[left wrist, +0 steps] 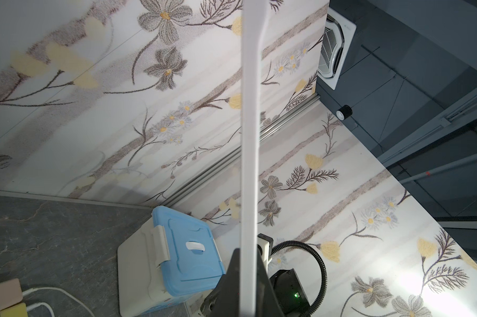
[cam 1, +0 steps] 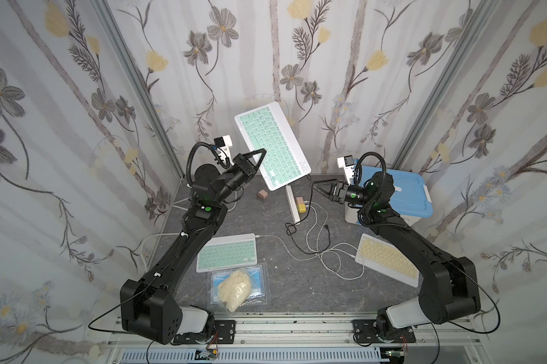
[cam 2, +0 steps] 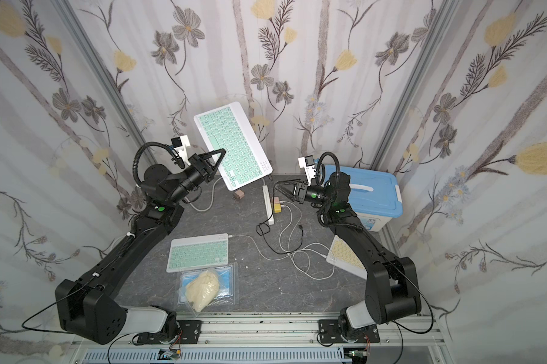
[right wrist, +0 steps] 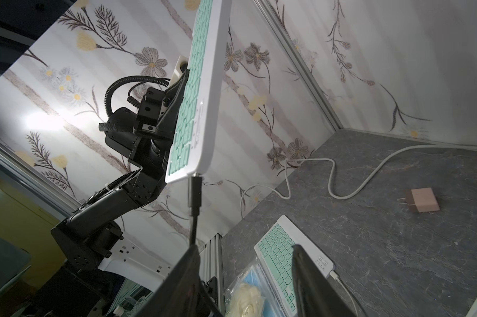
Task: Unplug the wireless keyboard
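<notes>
In both top views a white keyboard with mint keys [cam 1: 273, 145] is raised, tilted, with my left gripper [cam 1: 258, 156] shut on its edge. In the left wrist view that white edge [left wrist: 250, 158] runs upright through the middle. A black cable's connector [right wrist: 195, 191] sits at the keyboard's lower end, the cable hanging to the table. My right gripper [cam 1: 317, 187] is open beside that end. In the right wrist view the cable passes near its left fingertip; it is not gripped.
A blue-lidded box [cam 1: 401, 188] stands behind my right arm. Other keyboards [cam 1: 226, 252] [cam 1: 385, 259], a bagged item [cam 1: 237, 288], a power strip [cam 1: 293, 204], chargers [cam 1: 300, 206] and tangled cables lie on the table. The centre front is fairly clear.
</notes>
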